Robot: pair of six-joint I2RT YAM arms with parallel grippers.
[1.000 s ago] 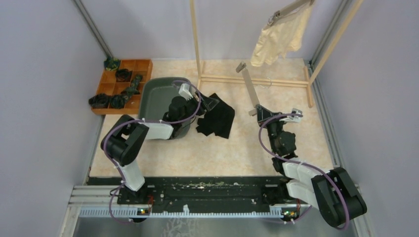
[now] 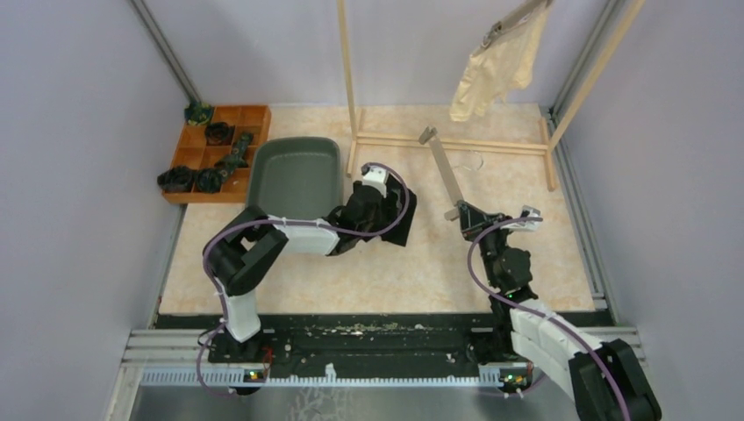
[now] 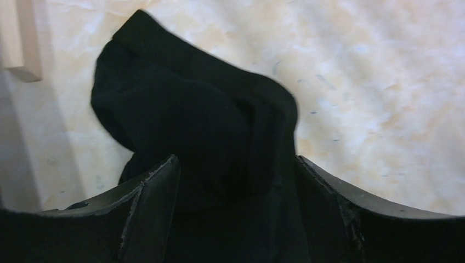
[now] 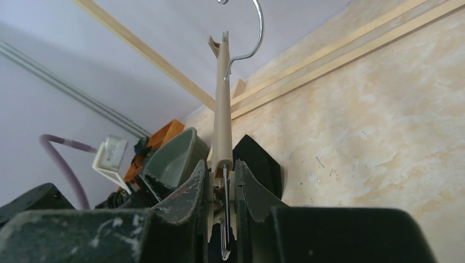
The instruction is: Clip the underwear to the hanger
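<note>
Black underwear (image 2: 400,224) lies crumpled on the table beside the grey tray, partly hidden by the left arm in the top view; it fills the middle of the left wrist view (image 3: 192,120). My left gripper is open just over it. My right gripper is shut on one end of a wooden clip hanger (image 2: 446,171) with a metal hook (image 4: 253,44), held up with its far end toward the back of the table.
A wooden rack (image 2: 447,142) at the back carries a hung cream garment (image 2: 491,74). A grey tray (image 2: 289,167) and an orange compartment box (image 2: 184,149) with dark rolled cloths stand left. The front middle of the table is clear.
My left gripper has moved right and slightly forward, over the black underwear. My right gripper, with the hanger, has shifted slightly right and toward the front.
</note>
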